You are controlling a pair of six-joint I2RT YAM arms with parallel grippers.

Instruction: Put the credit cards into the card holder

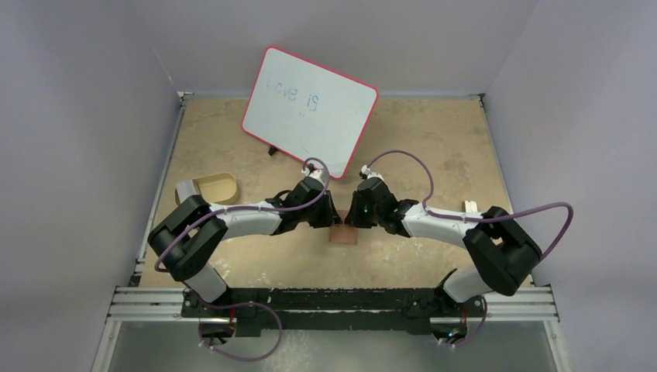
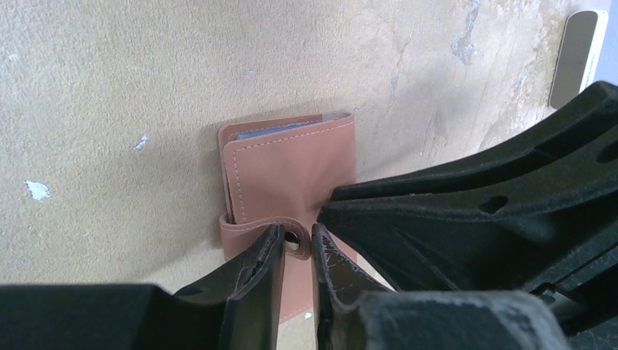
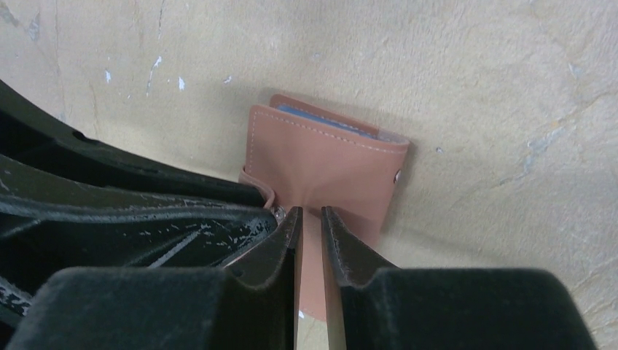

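The pinkish-brown card holder (image 1: pixel 343 235) lies on the table between my two grippers. Its strap (image 2: pixel 251 227), with a metal snap near its end, crosses the front on the left side. Blue-grey card edges (image 3: pixel 328 119) show inside the top opening. My left gripper is narrowly open at the strap's end; whether its tips touch the strap I cannot tell. Over the holder's middle, my right gripper also stands slightly open, with only the holder's surface visible through the gap. Its fingers (image 2: pixel 430 211) come close beside the left ones.
A whiteboard with a red rim (image 1: pixel 310 108) lies behind the grippers. At the left are a tan tray (image 1: pixel 217 188) and a grey block (image 1: pixel 186 191). Small white items (image 1: pixel 470 207) sit at the right edge. Bare table surrounds the holder.
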